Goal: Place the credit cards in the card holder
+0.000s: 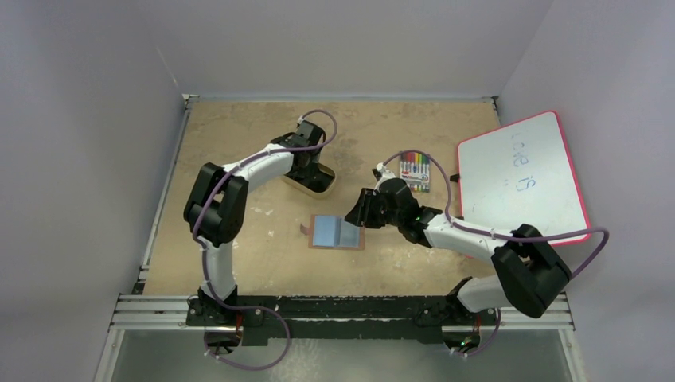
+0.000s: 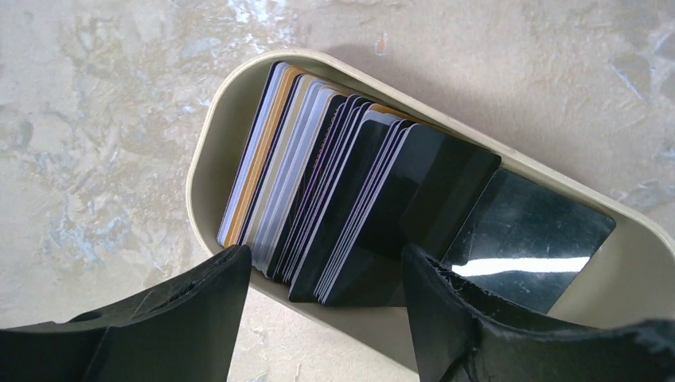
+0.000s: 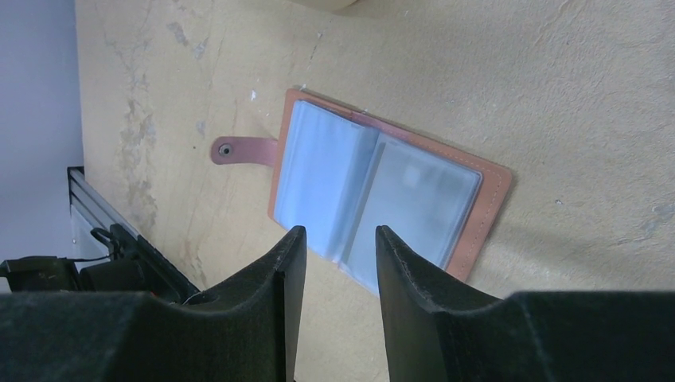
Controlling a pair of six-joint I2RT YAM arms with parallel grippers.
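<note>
A row of credit cards (image 2: 350, 191) leans inside the beige oval tray (image 2: 205, 171), and one dark card (image 2: 533, 231) lies flatter at the tray's right part. Over the tray, my left gripper is open, its fingers apart with nothing held between them. The card holder (image 3: 430, 208) lies spread open on the table, brown with clear sleeves and a snap strap (image 3: 247, 150) at its left. Beside and above the holder's right end, my right gripper stands part open, the gap between its fingers empty.
A pack of coloured markers (image 1: 415, 167) lies at the back right. The whiteboard (image 1: 521, 179) leans along the right side. Bare table shows left of the holder and in front of it.
</note>
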